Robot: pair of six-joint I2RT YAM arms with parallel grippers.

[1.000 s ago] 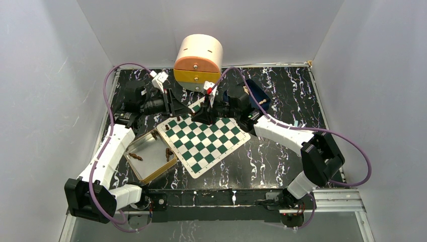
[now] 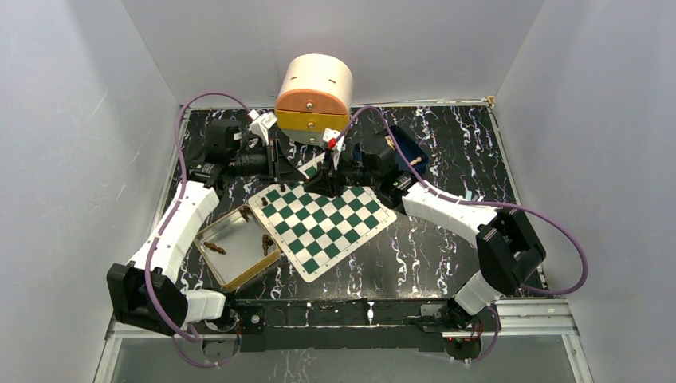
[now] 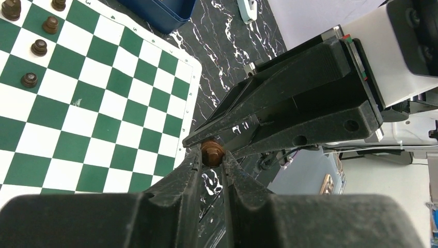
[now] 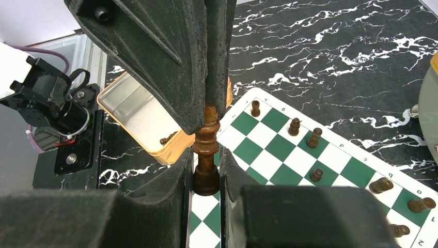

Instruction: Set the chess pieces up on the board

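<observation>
My two grippers meet above the checkered board (image 2: 319, 231). In the right wrist view a brown chess piece (image 4: 206, 137) stands upright in my right gripper, which is shut on its base. The fingers of my left gripper are at the piece's top, slightly apart around it; whether they grip it is unclear. Several brown pieces, such as a pawn (image 3: 39, 47) and another (image 4: 314, 137), stand along the board's far-left part.
A tan tray (image 2: 231, 275) with loose brown pieces lies left of the board. A blue bin (image 3: 155, 13) with light pieces is behind it to the right. A rounded drawer box (image 2: 313, 80) stands at the back. The front-right table is clear.
My left arm has shifted slightly right and up in the top view at the meeting point. The right arm and the board look unchanged.
</observation>
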